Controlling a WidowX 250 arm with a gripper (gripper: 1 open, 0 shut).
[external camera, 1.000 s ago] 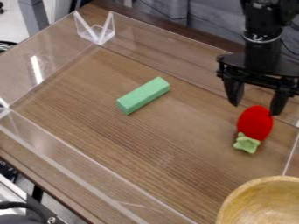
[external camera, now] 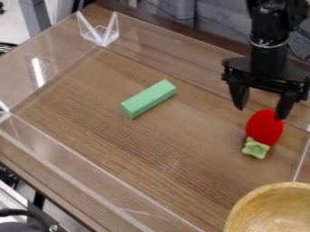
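My black gripper [external camera: 259, 96] hangs at the upper right, fingers spread apart and pointing down, open, just above and behind a red strawberry-like object [external camera: 266, 125]. Its green leafy top [external camera: 256, 149] points toward the front. A green block [external camera: 148, 98] lies diagonally on the wooden table [external camera: 109, 145], left of centre.
A yellow bowl [external camera: 266, 213] is cut off at the bottom right. A clear plastic holder [external camera: 100, 27] stands at the back left. The middle and left of the table are mostly bare.
The gripper has shifted only slightly over the last second. The objects on the table have not moved.
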